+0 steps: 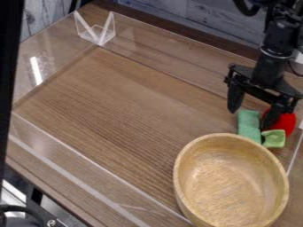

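Note:
A black gripper [257, 101] hangs at the right of the camera view, its fingers pointing down over a red object [284, 123] and a green object [249, 125]. The red one is partly hidden behind the gripper. Whether anything is between the fingers cannot be made out. A large tan bowl [229, 184] sits just in front of these objects, at the lower right.
The wooden table [106, 115] is clear across its left and middle. A clear plastic piece [97, 28] stands at the back left. The table's edges show at left and right.

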